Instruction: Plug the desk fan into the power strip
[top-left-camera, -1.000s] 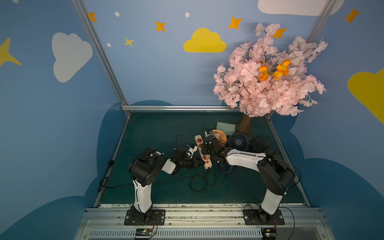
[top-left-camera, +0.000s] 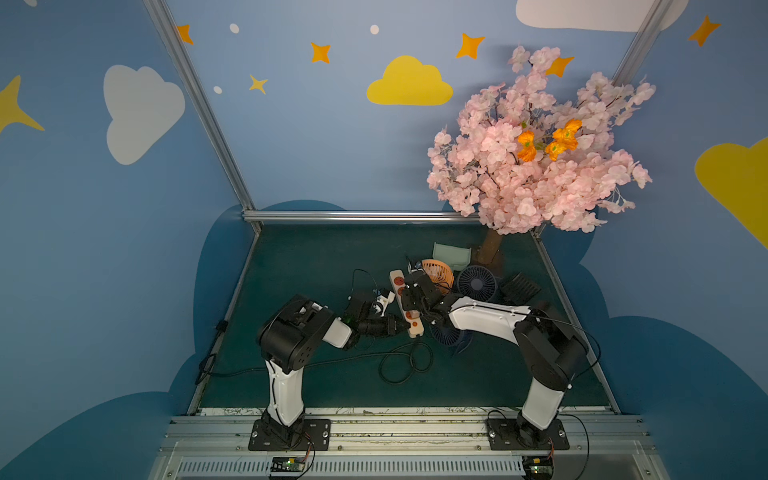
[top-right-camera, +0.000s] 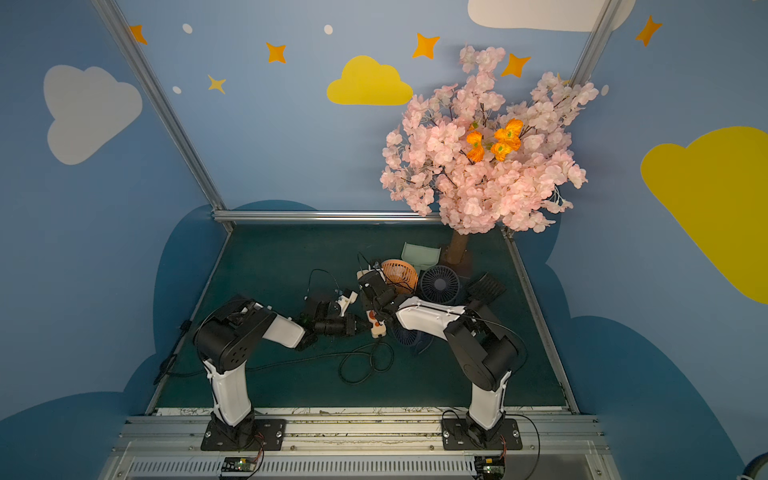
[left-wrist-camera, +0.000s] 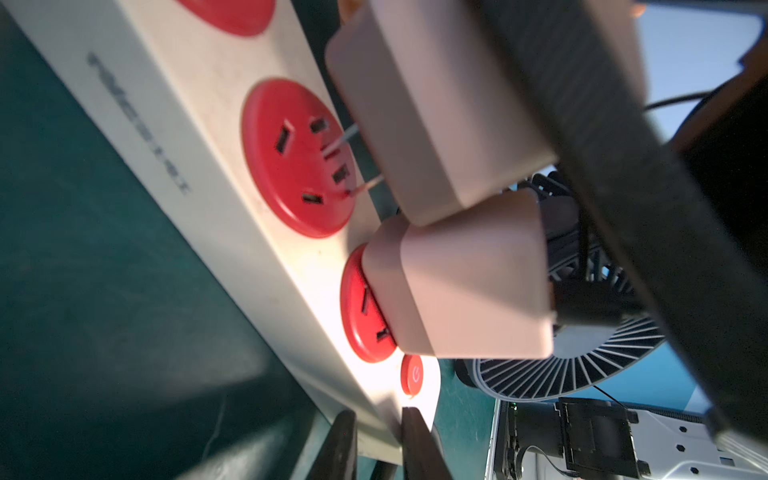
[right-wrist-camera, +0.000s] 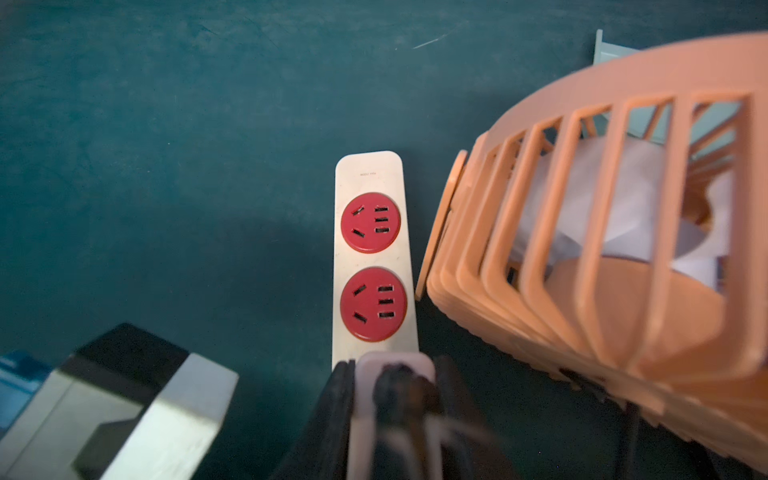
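Observation:
A white power strip (top-left-camera: 414, 326) with red sockets (left-wrist-camera: 296, 157) lies on the green floor. My left gripper is shut on its side near the power-button end. In the left wrist view a white adapter (left-wrist-camera: 472, 284) sits on one socket; above it another adapter (left-wrist-camera: 432, 104) hangs with its two prongs at the neighbouring socket, their tips out of line with the holes. My right gripper is shut on that upper adapter over the strip. Two empty sockets (right-wrist-camera: 373, 304) show beyond it. A dark desk fan (top-left-camera: 478, 284) lies to the right.
An orange basket (right-wrist-camera: 608, 224) stands right beside the strip. A pale green item (top-left-camera: 452, 254), a tree trunk (top-left-camera: 490, 246) and a dark object (top-left-camera: 520, 289) are behind and right. A cable loop (top-left-camera: 404, 368) lies in front. The floor at left is mostly clear.

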